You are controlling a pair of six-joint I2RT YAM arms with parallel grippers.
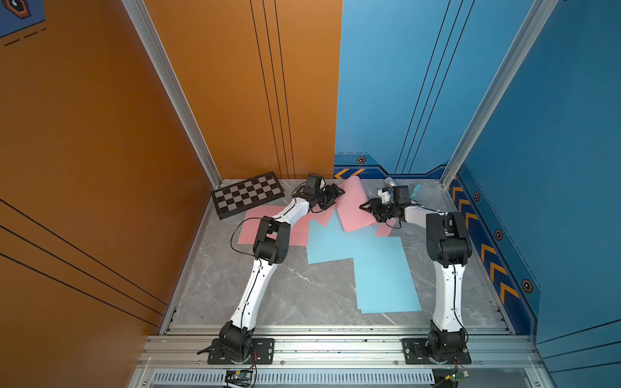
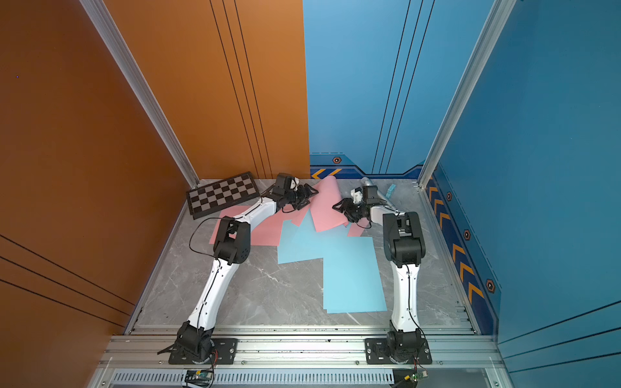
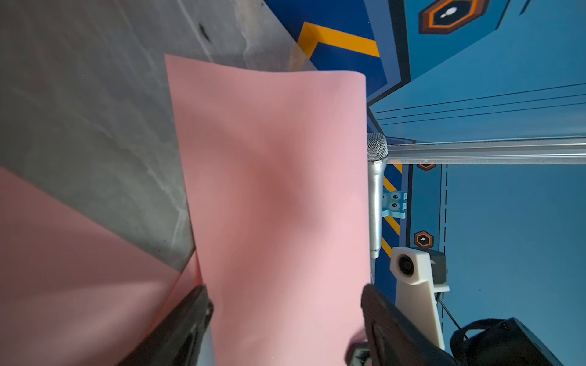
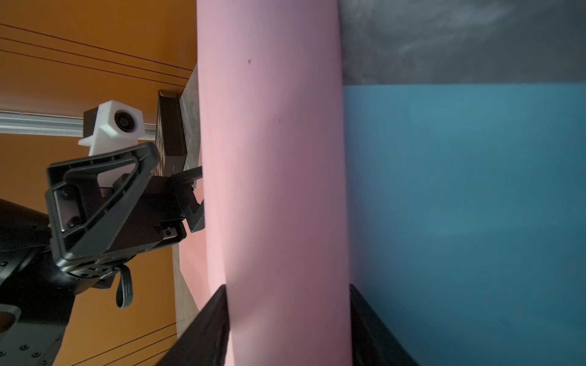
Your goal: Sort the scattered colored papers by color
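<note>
A bent pink sheet (image 1: 354, 205) arches up between my two grippers at the back middle. My left gripper is at its left side, fingers (image 3: 193, 320) well apart with the sheet spanning between them. From the right, my right gripper meets the sheet, its fingers (image 4: 368, 317) apart on either side of a raised fold. More pink paper (image 1: 299, 234) lies at the left, partly under my left arm, and a pink corner (image 1: 386, 228) shows below my right gripper. Overlapping blue sheets (image 1: 326, 245) lie in front, with another blue area (image 1: 388, 278) nearer the front edge.
A checkered board (image 1: 248, 194) rests at the back left. Behind my right gripper are a silver microphone (image 3: 376, 201) and a small light-blue item (image 3: 395, 203), near the back wall. Bare grey table shows at the front left and along the right.
</note>
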